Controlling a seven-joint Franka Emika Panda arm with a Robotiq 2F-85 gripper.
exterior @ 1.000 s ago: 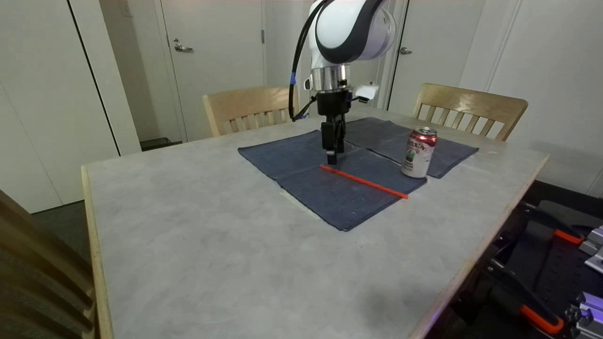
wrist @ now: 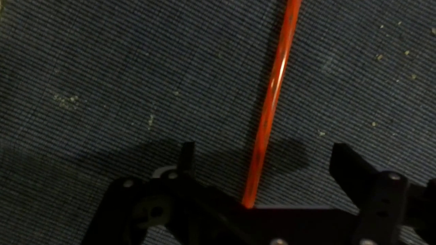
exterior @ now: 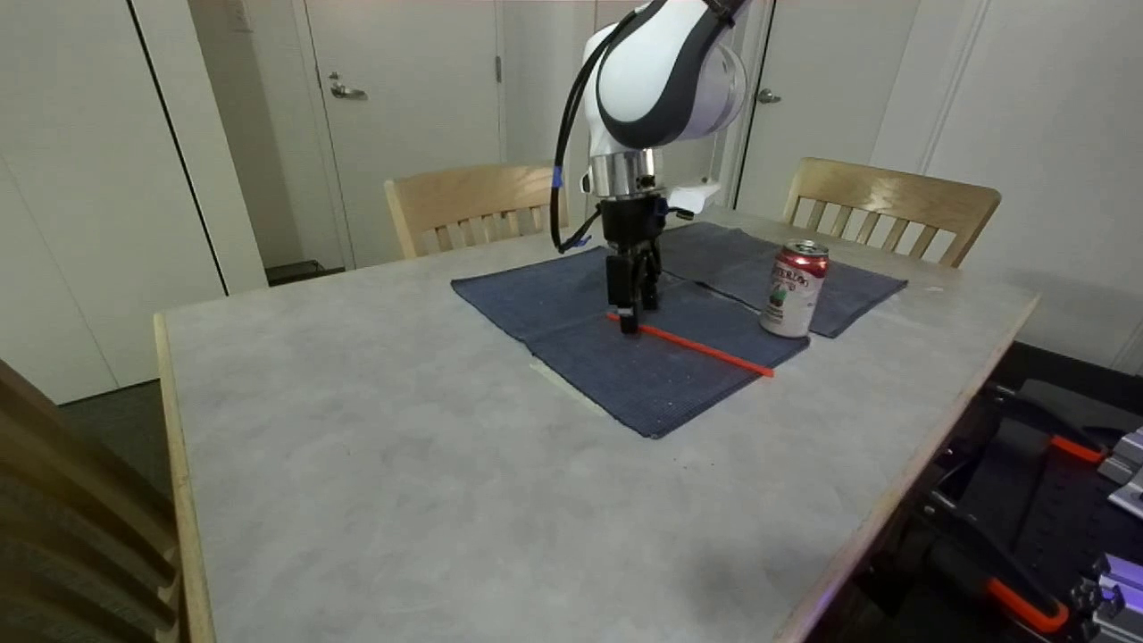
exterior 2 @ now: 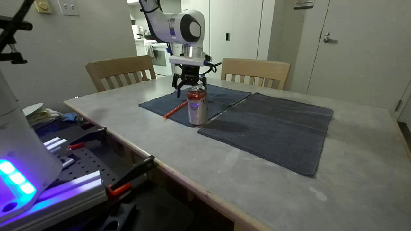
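A thin red straw [exterior: 702,347] lies across a dark blue cloth [exterior: 643,391], its near end reaching the cloth's edge. Over the straw's far end, my gripper [exterior: 632,321] points straight down, low above the cloth. In the wrist view the gripper is open, one finger on each side of the straw [wrist: 271,94] and apart from it; the straw's end meets the gripper's dark body at the bottom of that view. A red and white can [exterior 2: 198,106] stands upright near the straw, at the cloth's edge.
A second dark cloth [exterior 2: 269,129] lies beside the first. Wooden chairs [exterior: 482,209] stand along the table's far side. Much of the grey tabletop [exterior: 429,461] is bare. Clamps [exterior 2: 133,173] grip the table edge by the robot's base.
My gripper has come down closer to the cloth, by the straw's far end. Straw and can lie where they were.
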